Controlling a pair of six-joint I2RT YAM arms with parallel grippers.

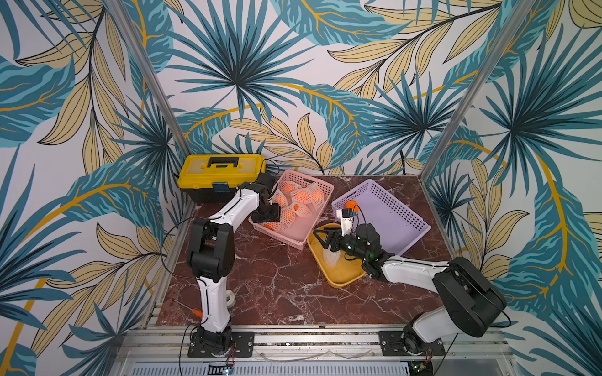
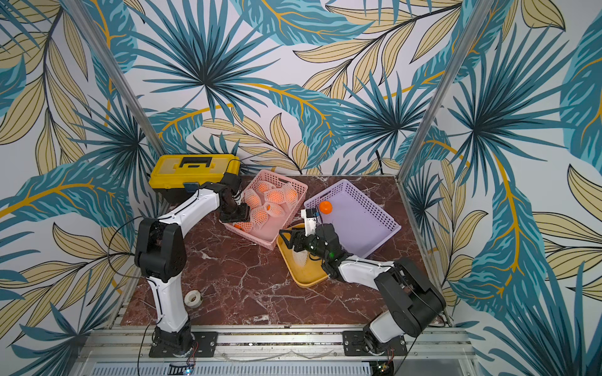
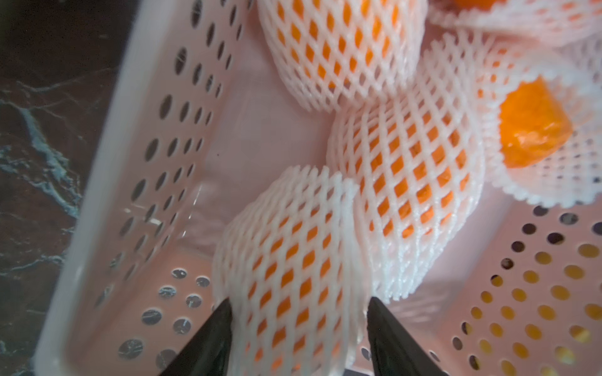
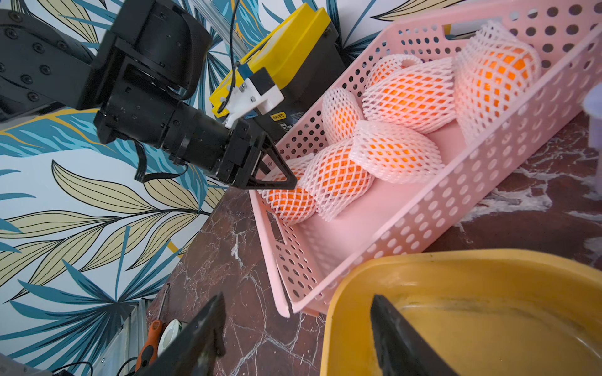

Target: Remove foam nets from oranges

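Several oranges in white foam nets lie in the pink basket (image 4: 401, 210). The nearest netted orange (image 3: 294, 275) sits in a corner of that basket. My left gripper stands open over it, one finger on each side; whether they touch the net cannot be told. Another netted orange (image 3: 407, 169) leans against it. My right gripper hangs open over the yellow tray (image 4: 464, 257), with nothing between its fingers. A white foam net (image 1: 330, 258) lies in that tray, partly under the right gripper. One bare orange (image 2: 325, 207) rests in the purple basket (image 2: 363, 222).
Behind the left arm stands a yellow and black toolbox (image 1: 222, 172), close to the pink basket. A tape roll (image 2: 193, 299) and an orange-handled screwdriver (image 4: 150, 341) lie near the left arm's base. The front middle of the table is clear.
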